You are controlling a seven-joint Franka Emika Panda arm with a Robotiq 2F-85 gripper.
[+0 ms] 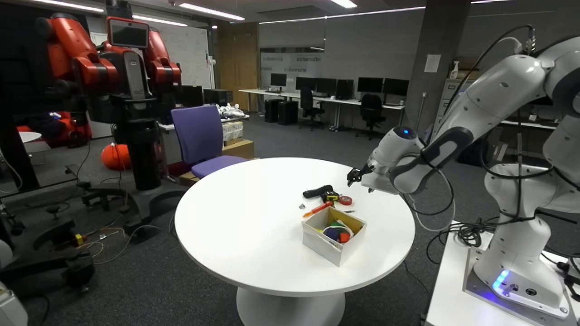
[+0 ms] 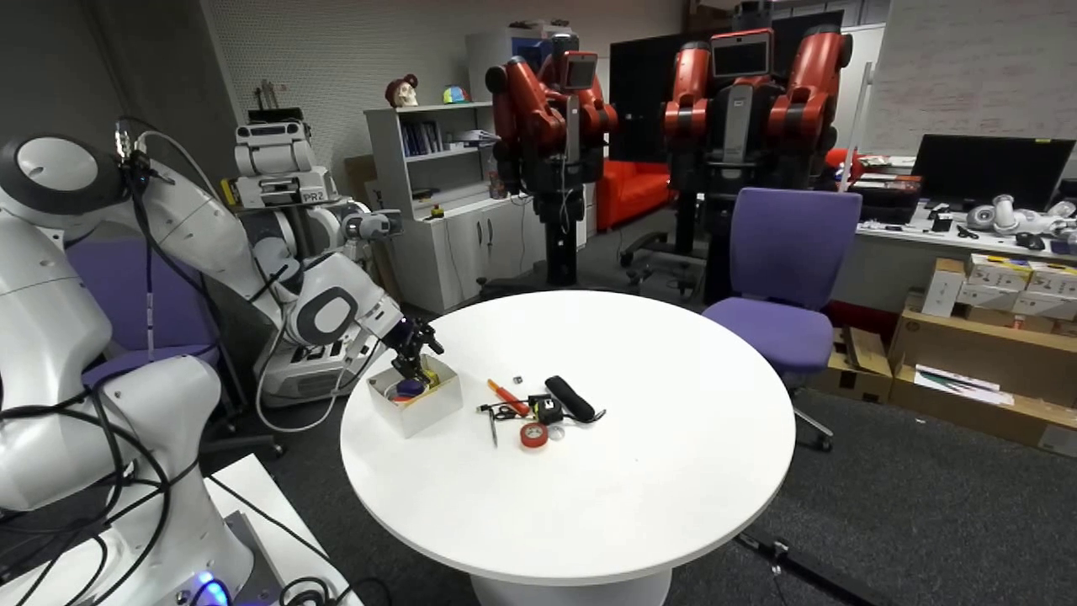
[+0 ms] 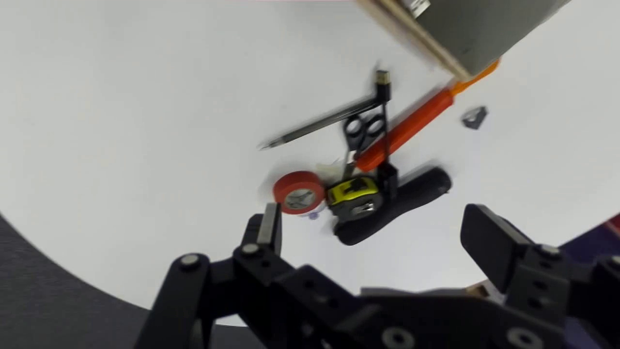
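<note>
My gripper is open, its black fingers (image 3: 269, 227) wide apart with nothing between them. In the first exterior view the gripper (image 1: 361, 184) hangs above the table's right part, clear of the white box (image 1: 323, 244). Inside that box lie a dark blue-purple item (image 1: 332, 233), a red piece (image 1: 345, 237) and some yellow and green pieces. Beyond my fingertips, the wrist view holds a red tape roll (image 3: 299, 192), a yellow-black tape measure (image 3: 354, 198), a black case (image 3: 407, 200), an orange-red tool (image 3: 410, 129), scissors (image 3: 363, 133) and a grey pen (image 3: 325, 123).
A small grey metal piece (image 3: 474, 117) lies apart from the cluster. The round white table (image 1: 234, 217) is bare over its left side in the first exterior view. A purple chair (image 2: 782, 273) stands close to its edge.
</note>
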